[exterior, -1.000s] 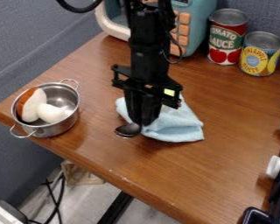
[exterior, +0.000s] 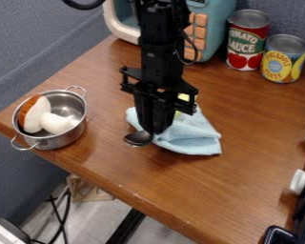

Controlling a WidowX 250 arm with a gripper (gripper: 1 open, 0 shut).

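The black gripper (exterior: 156,114) is low over a light blue cloth (exterior: 191,138) on the wooden table, hiding part of it. A spoon (exterior: 138,137) with a dark metal bowl lies at the cloth's left edge, just under the fingers; its handle is hidden, and whether the fingers hold it cannot be told. A small yellow piece (exterior: 186,97) shows behind the gripper. To the left, a steel pot (exterior: 58,139) holds white egg-like objects (exterior: 54,122) and something orange-brown.
At the back stand a tomato sauce can (exterior: 246,46), a yellow can (exterior: 282,65) and a teal toy appliance (exterior: 212,19). A dark appliance with white knobs (exterior: 289,214) lines the right edge. The table's front and right middle are clear.
The gripper has risen slightly and shifted a little. The cloth and spoon look almost unchanged.
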